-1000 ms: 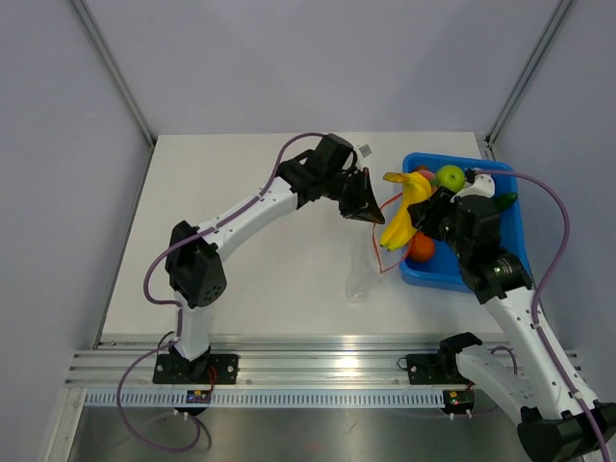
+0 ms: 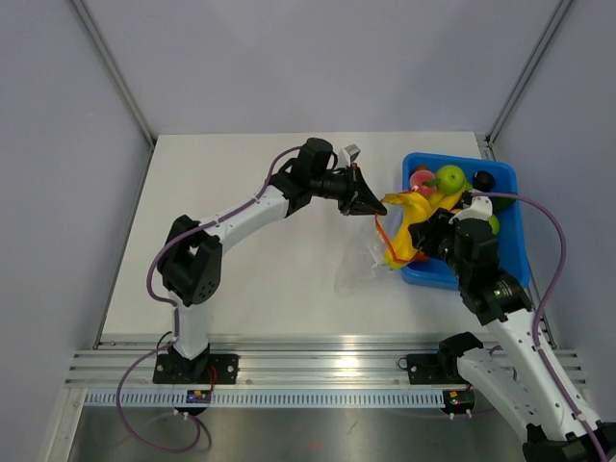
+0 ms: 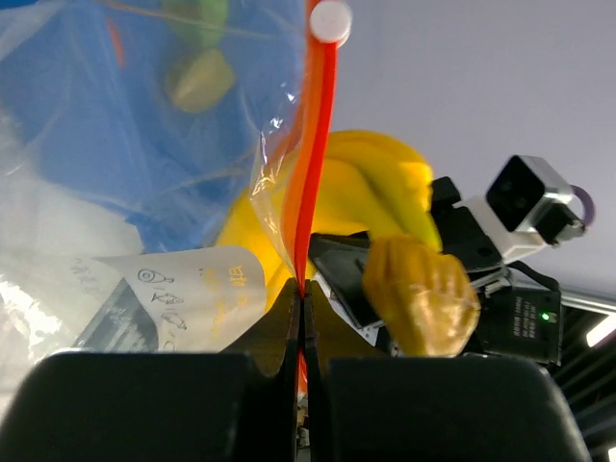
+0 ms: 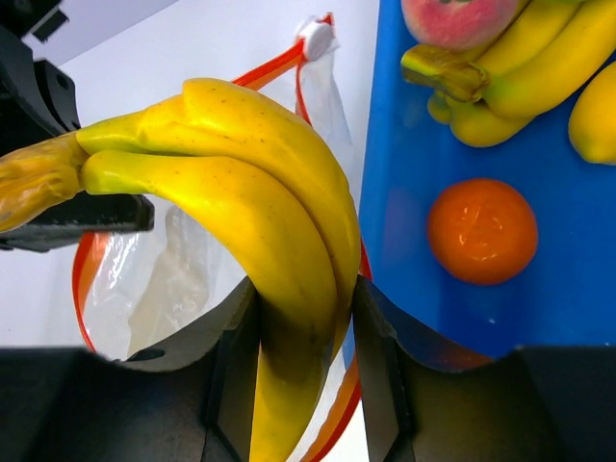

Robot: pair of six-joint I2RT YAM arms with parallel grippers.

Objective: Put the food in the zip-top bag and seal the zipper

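The clear zip bag (image 2: 358, 265) with red zipper hangs beside the blue bin, its mouth open. My left gripper is shut on the bag's red zipper edge (image 3: 318, 135). My right gripper is shut on a bunch of yellow bananas (image 2: 409, 221), held over the bag's mouth; in the right wrist view the bunch covers much of the opening, stem to the left, near the left gripper.
The blue bin (image 2: 513, 250) holds an apple (image 2: 449, 179), a peach (image 4: 457, 17), an orange (image 4: 481, 229), more bananas (image 4: 534, 53) and other produce. The white table is clear on the left.
The bananas in my right gripper have moved down the frame and tilted at the bag's opening. My left gripper has shifted slightly up and toward the back, and the bag's rim has changed shape.
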